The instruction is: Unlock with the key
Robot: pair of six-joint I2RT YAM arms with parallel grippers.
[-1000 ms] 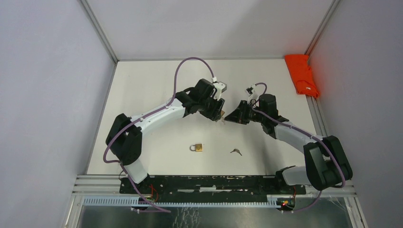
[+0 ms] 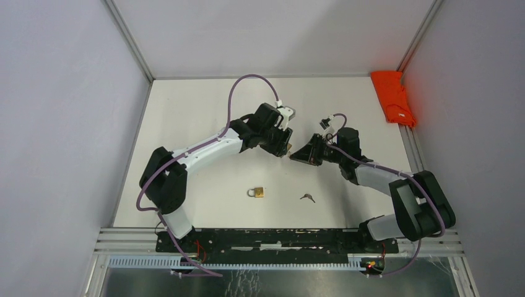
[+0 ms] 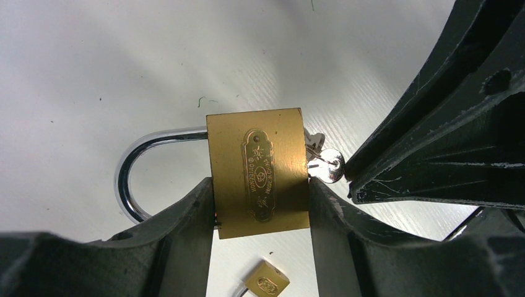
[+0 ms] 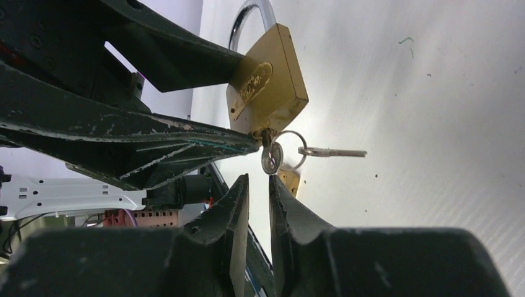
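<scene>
A brass padlock [image 3: 230, 167] is clamped in my left gripper, above the table, with its steel shackle [image 3: 143, 141] pointing away. One key [image 4: 271, 158] has its shank in the padlock's keyhole, its round head sticking out. From that head hangs a ring [image 4: 299, 137] with a second key [image 4: 339, 152] on it. My right gripper stands part open, a narrow gap between its fingertips. The key's head lies just beyond those tips, close to one finger [image 4: 280, 210], not clasped. A left finger hides part of the shackle's lower leg.
A smaller brass padlock [image 2: 259, 192] and a loose set of keys [image 2: 308, 197] lie on the white table in front of the grippers. An orange cloth bundle [image 2: 393, 99] rests at the back right edge. The back left is mostly free.
My right gripper has shifted slightly left and a little toward the front, closer to the padlock. The left gripper and its padlock have stayed nearly still.
</scene>
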